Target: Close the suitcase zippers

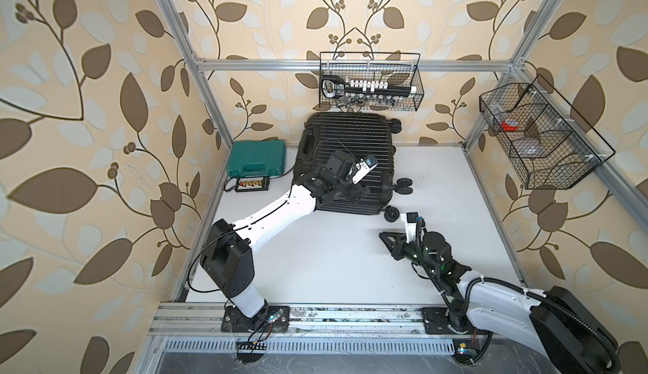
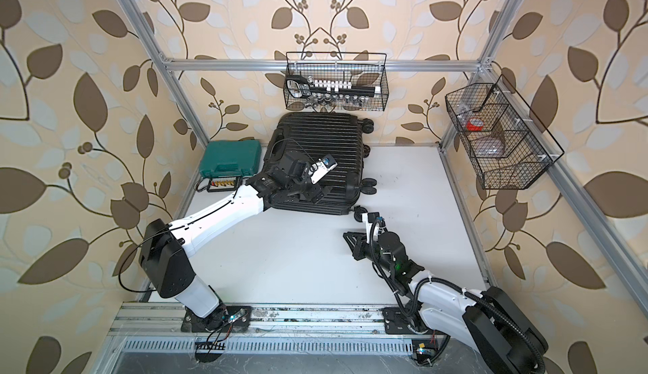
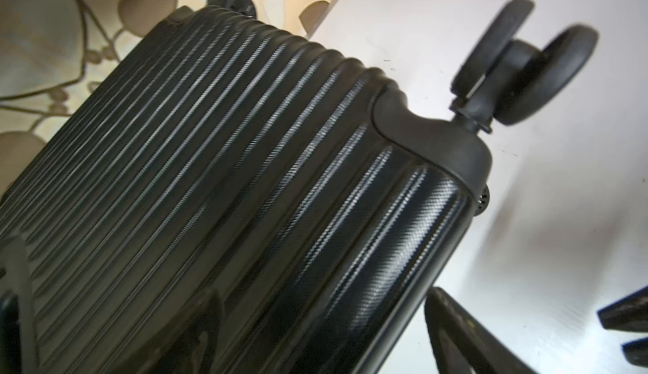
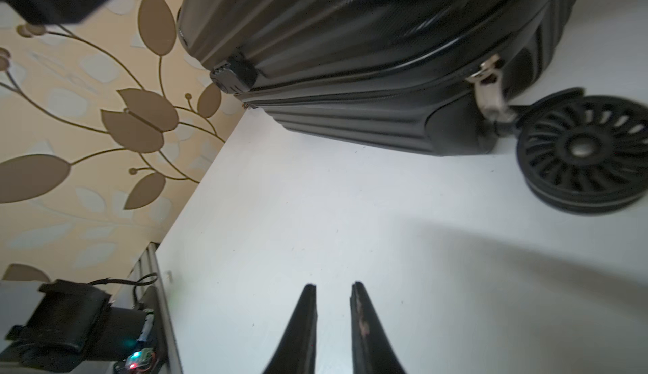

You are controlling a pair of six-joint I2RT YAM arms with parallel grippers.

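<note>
The black ribbed suitcase (image 1: 351, 131) lies flat at the back of the table. My left gripper stands open over its front part, fingers (image 3: 465, 337) well apart with no object held. In the right wrist view a dark seam (image 4: 330, 96) runs along the suitcase's side, and a silvery metal tab (image 4: 490, 90) hangs at the corner beside a wheel (image 4: 584, 148). My right gripper is in front of that corner, apart from the suitcase. Its fingers (image 4: 307, 320) leave a narrow, empty gap. The seam's far sides are hidden.
A green case (image 1: 256, 158) and a small board of connectors stand left of the suitcase. Wire baskets (image 1: 371, 94) hang on the back and right walls. The table (image 1: 324, 259) is bare in front and to the right.
</note>
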